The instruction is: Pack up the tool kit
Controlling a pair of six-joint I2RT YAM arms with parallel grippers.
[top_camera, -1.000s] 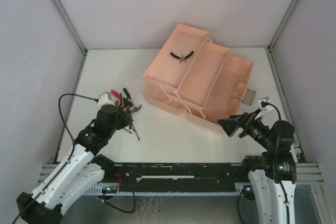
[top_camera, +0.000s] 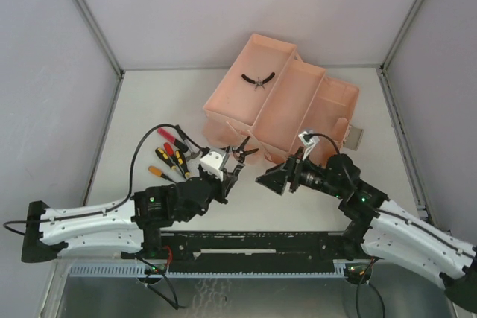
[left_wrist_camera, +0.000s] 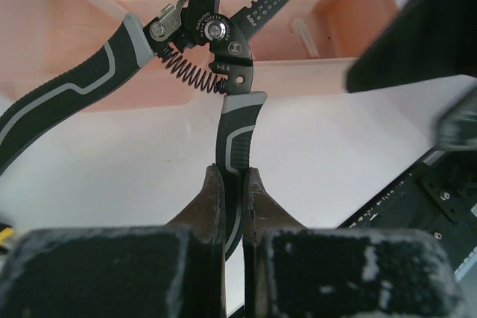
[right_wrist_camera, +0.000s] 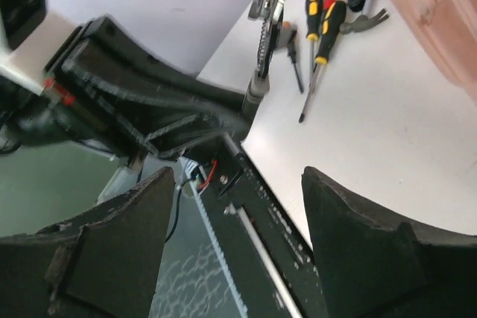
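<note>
In the left wrist view, wire strippers (left_wrist_camera: 216, 31) with black-and-grey handles stand spread, and my left gripper is shut on one handle; the other handle reaches out to the left. From above, the wire strippers (top_camera: 242, 153) hang just before the near-left part of the pink tool box (top_camera: 282, 102). My right gripper (top_camera: 272, 178) is apart from them, a little to their right; its fingers (right_wrist_camera: 328, 206) are open with nothing between. Small pliers (top_camera: 258, 81) lie in the box's upper-left tray.
To the left lie screwdrivers (right_wrist_camera: 329, 33) with yellow-black handles, a red-handled tool (top_camera: 166, 135) and a hammer (right_wrist_camera: 364, 22). A small grey piece (top_camera: 354, 138) is right of the box. Both arms are close together over the front middle; the far-left table is clear.
My left gripper has carried the wire strippers rightward from the tools on the left to before the box. The right arm has swung left toward them.
</note>
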